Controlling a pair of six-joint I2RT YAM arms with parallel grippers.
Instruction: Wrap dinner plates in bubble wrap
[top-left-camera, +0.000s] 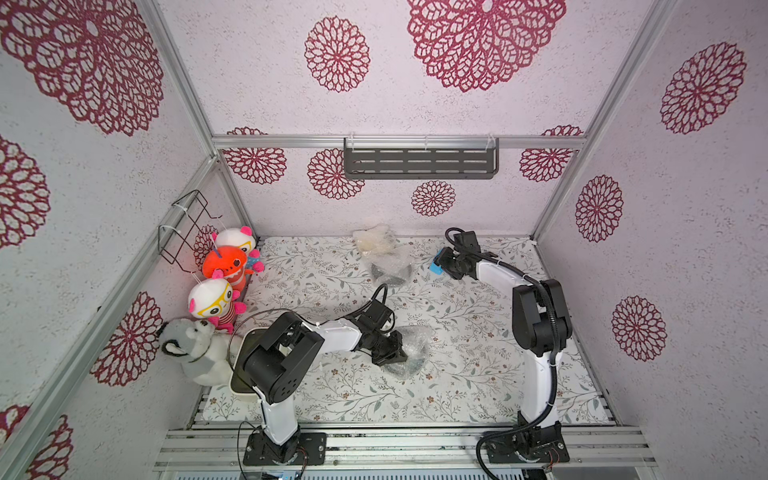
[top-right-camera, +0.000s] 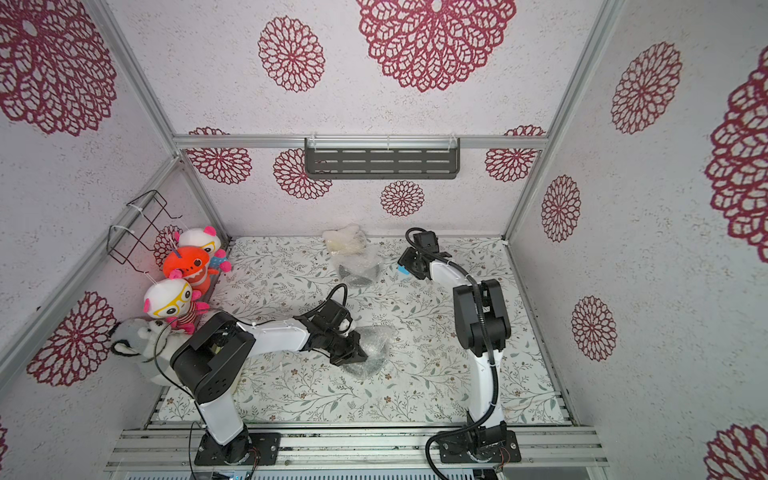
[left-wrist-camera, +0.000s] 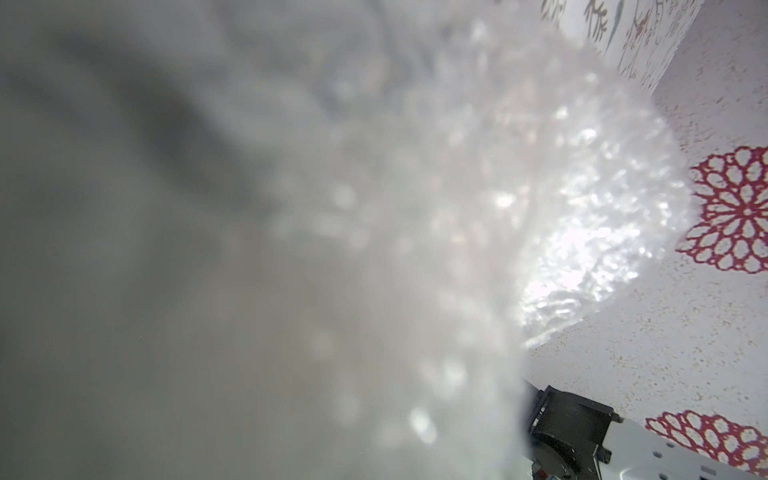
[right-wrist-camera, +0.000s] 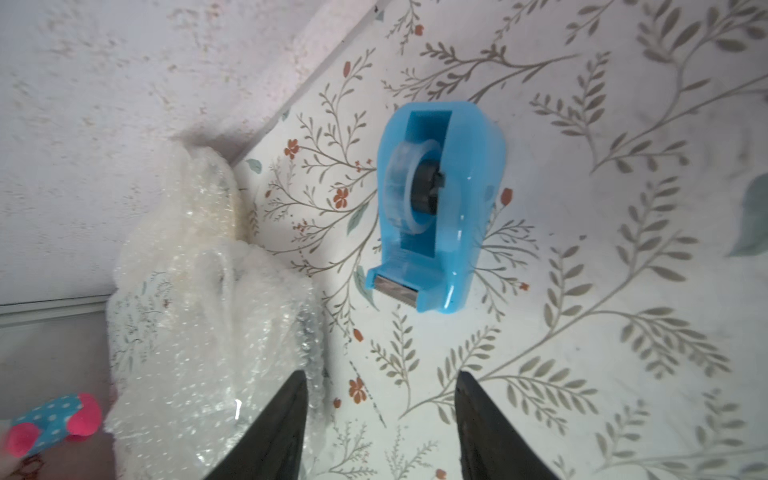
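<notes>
A clear bubble wrap bundle (top-left-camera: 417, 344) lies at mid table; whether a plate is inside cannot be told. My left gripper (top-left-camera: 399, 360) is shut at the bundle's left side. Blurred bubble wrap (left-wrist-camera: 592, 208) fills most of the left wrist view and hides that gripper's fingers. Near the back wall stands a blue tape dispenser (right-wrist-camera: 470, 192) with a clear roll in it. Above and beside it hovers my right gripper, its fingers apart and nothing between them. The dispenser is beyond its fingertips, untouched in the right wrist view.
Another crumpled heap of bubble wrap (right-wrist-camera: 228, 320) sits against the back wall, left of the dispenser. Soft toys (top-left-camera: 214, 297) and a light bin (top-left-camera: 240, 393) crowd the left side. The table's right front is clear.
</notes>
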